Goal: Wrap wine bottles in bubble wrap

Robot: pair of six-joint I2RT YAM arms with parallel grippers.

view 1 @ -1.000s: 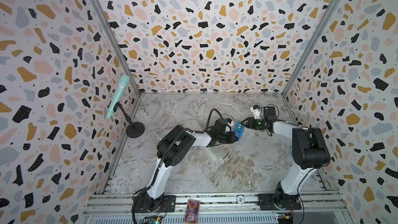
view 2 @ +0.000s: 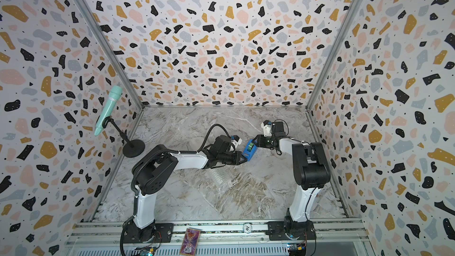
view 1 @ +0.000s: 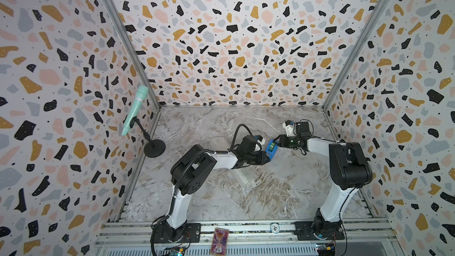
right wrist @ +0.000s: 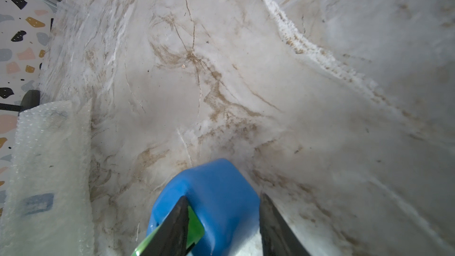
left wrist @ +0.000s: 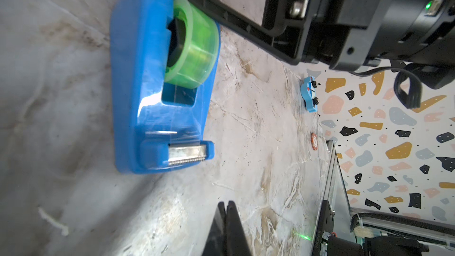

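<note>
A blue tape dispenser with a green roll stands between my two grippers. The right gripper has its fingers apart, astride the dispenser's rear end; firm contact cannot be made out. The left gripper is shut in front of the dispenser's metal cutter, a little apart from it. No tape shows clearly between its tips. A long bubble wrap bundle lies on the table, mostly under the left arm in the top left view, where one end of the wrap shows. No bottle can be made out clearly.
A mint-green microphone on a black stand occupies the table's left side. In the left wrist view, a small light-blue object sits farther off. The front middle and the back of the table are clear.
Both grippers have shifted slightly left. The dispenser has moved a little left with them and turned slightly. The bubble wrap has stayed in place.
</note>
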